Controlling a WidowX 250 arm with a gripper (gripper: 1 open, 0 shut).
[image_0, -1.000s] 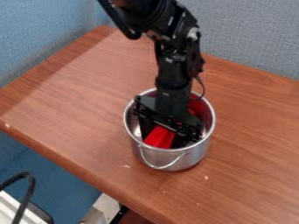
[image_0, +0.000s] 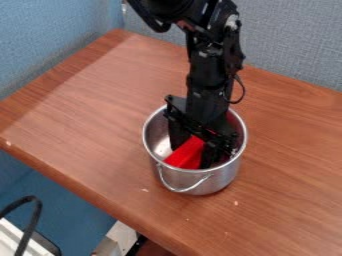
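A steel pot (image_0: 201, 183) with a wire handle stands on the wooden table, right of centre. A red object (image_0: 186, 154) lies inside it. My black gripper (image_0: 201, 140) reaches down into the pot over the red object, hiding much of the interior. The dark fingers blend together, so I cannot tell whether they are open or shut, or whether they touch the red object.
The wooden table (image_0: 80, 110) has free room left and right of the pot. A padded blue wall (image_0: 40, 40) is at the back. A black cable (image_0: 34, 215) and a white item lie off the table at lower left.
The arm has risen a little from lower in the pot. The pot stands in about the same place.
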